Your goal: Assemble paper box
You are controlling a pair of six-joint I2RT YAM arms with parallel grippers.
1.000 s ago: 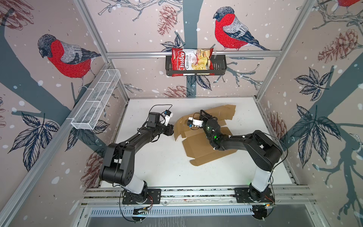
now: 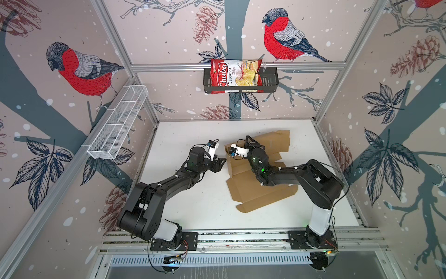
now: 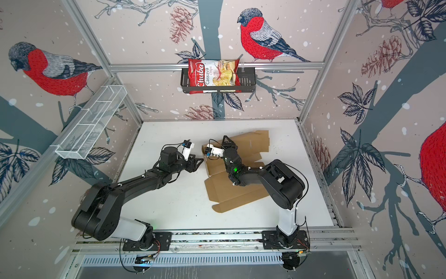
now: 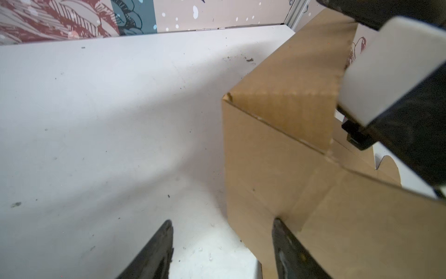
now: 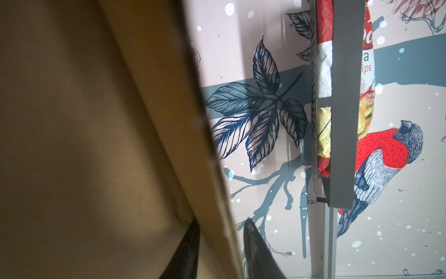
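Observation:
The brown cardboard box [image 2: 249, 183], partly folded, lies on the white table with panels and flaps spread out. Its upright left end [image 4: 269, 167] fills the right half of the left wrist view, with a folded flap [image 4: 297, 69] above. My left gripper is open beside that end, one finger overlapping the cardboard in the view and nothing held between. Over the box's rear part is my right gripper. Its fingers are apart, and a cardboard edge [image 5: 195, 153] passes between them; contact with either finger cannot be told. The right arm hides the box's middle.
A dark shelf [image 2: 271, 80] with a chips bag [image 2: 237, 73] is mounted on the rear wall. A white wire basket [image 2: 118, 121] hangs at left. Bare table [image 2: 185, 209] lies left and front of the box. The right forearm [image 2: 297, 175] crosses the box.
The left gripper has moved right and slightly toward the front. The box's left flap has gone from sticking out leftward to standing folded in. The right arm has barely moved.

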